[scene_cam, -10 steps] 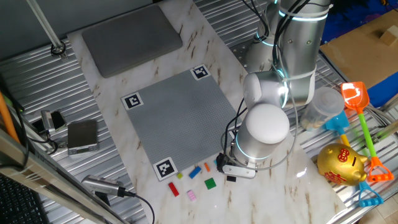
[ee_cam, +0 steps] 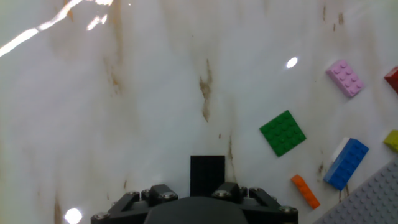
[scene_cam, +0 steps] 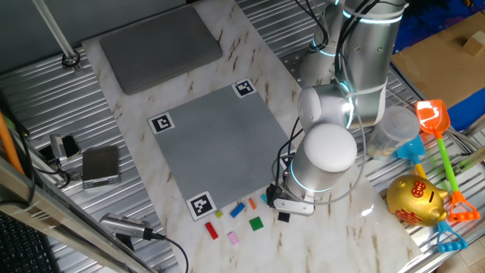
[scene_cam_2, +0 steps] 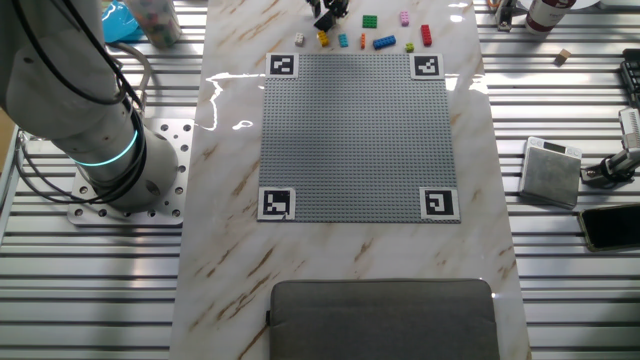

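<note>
My gripper reaches in at the bottom of the wrist view, its two fingers apart. A flat black brick [ee_cam: 207, 172] lies just ahead of them, nearer the right finger, its near end hidden by the gripper. In exterior view 1 this black brick [scene_cam: 283, 217] shows on the marble beside the gripper's housing. To the right in the wrist view lie a green brick [ee_cam: 283, 133], an orange brick [ee_cam: 305, 191], a blue brick [ee_cam: 346, 163] and a pink brick [ee_cam: 345, 78]. The grey baseplate [scene_cam_2: 360, 135] carries square markers at its corners and no bricks.
A red brick [scene_cam_2: 426, 35], a lime brick [scene_cam_2: 409, 47], a teal brick [scene_cam_2: 343, 41] and a yellow brick [scene_cam_2: 323, 39] lie near the baseplate's edge. A grey case [scene_cam: 161, 47] occupies the table's other end. Toys and a golden piggy bank [scene_cam: 416, 200] stand off the marble.
The gripper and wrist have shifted slightly rightward in exterior view 1, and more of the black brick shows beside the housing. The other bricks stay where they were.
</note>
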